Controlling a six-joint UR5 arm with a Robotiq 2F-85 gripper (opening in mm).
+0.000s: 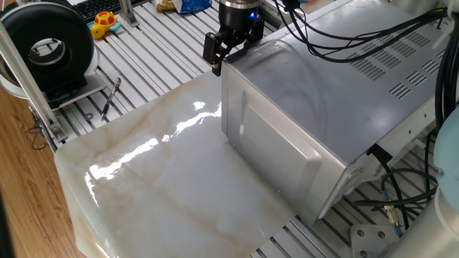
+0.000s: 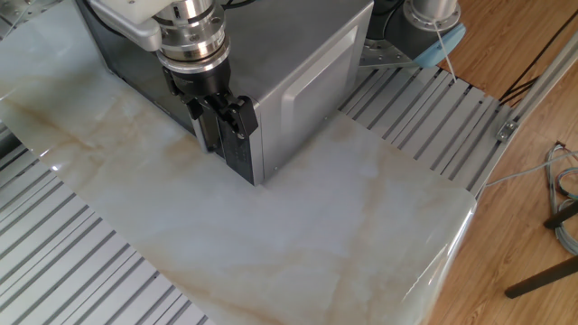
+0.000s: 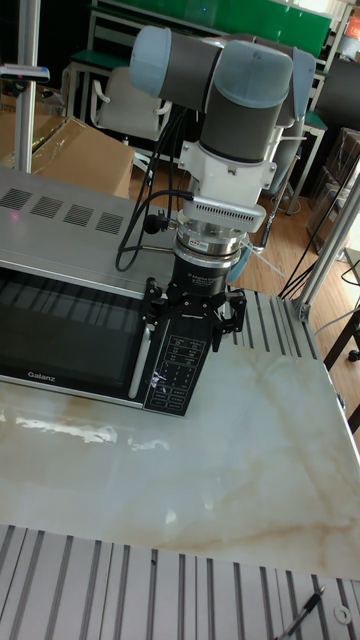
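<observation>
A silver microwave (image 1: pixel 308 79) stands on the table with its door shut. In exterior view 3 its black front shows, with a dark window (image 3: pixel 64 331), an upright pale handle (image 3: pixel 141 361) and a control panel (image 3: pixel 176 368) right of the handle. My black gripper (image 3: pixel 186 322) points down at the upper front of the microwave, close to the handle's top and the panel. Its fingers look spread apart, with nothing clearly held between them. Whether a finger touches the handle or the front cannot be told. Exterior view 1 hides most of the gripper's far side behind the microwave's top corner.
A glossy marbled sheet (image 2: pixel 298 244) lies bare before and beside the microwave. Black cables (image 1: pixel 351 46) hang over its top. A black ring-shaped object (image 1: pixel 50 50), a yellow-and-red toy (image 1: pixel 105 24) and a pen (image 1: pixel 111 98) lie away from it.
</observation>
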